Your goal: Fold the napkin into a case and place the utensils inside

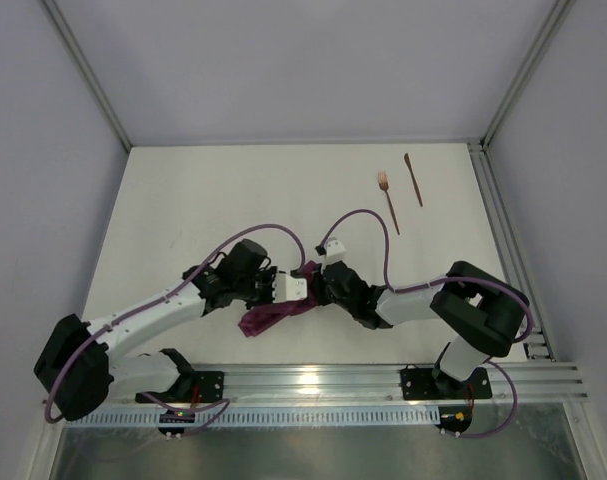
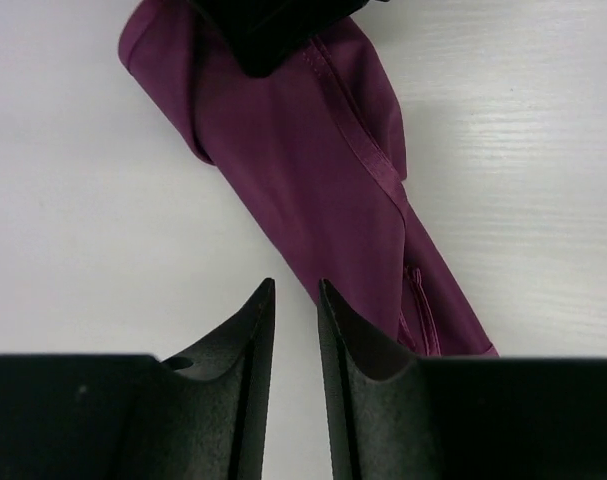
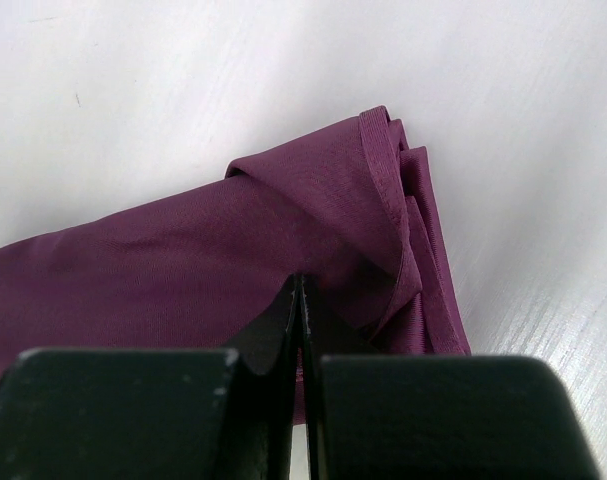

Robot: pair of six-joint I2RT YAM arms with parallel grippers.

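Note:
The maroon napkin (image 1: 268, 318) lies as a folded strip at the front middle of the white table. My left gripper hangs over it, its fingertips slightly apart with no cloth visibly between them. My right gripper is shut at the napkin's right end, its tips pressed into the layered cloth; whether cloth is pinched cannot be told. The wooden fork (image 1: 385, 190) and a thin wooden utensil (image 1: 413, 178) lie at the back right.
The table (image 1: 213, 190) is otherwise clear across the back and left. Metal rails border it at the front and right, with walls around.

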